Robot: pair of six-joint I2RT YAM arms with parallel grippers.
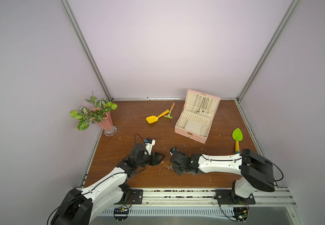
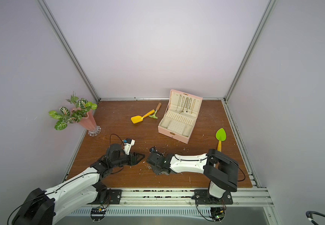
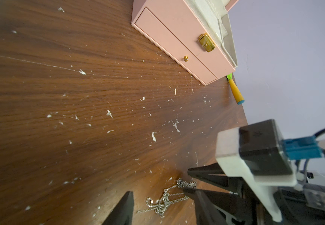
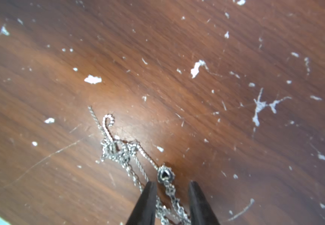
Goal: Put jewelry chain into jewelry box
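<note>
A tangled silver chain (image 4: 121,151) lies on the wooden table, its lower strands under my right gripper, which hovers open over them with nothing seen held. My left gripper (image 1: 161,156) is part open, left of the chain and above the table; in the left wrist view the chain (image 3: 160,204) shows past its blurred fingers and beside the right gripper. The pink jewelry box (image 1: 190,134) stands open behind, with several necklaces hanging in its lid (image 2: 185,98).
A pink vase with a plant (image 1: 106,121) stands at the left, two small tools (image 1: 153,119) left of the box, and a green trowel (image 1: 237,134) at the right. The table between box and arms is clear apart from small white marks.
</note>
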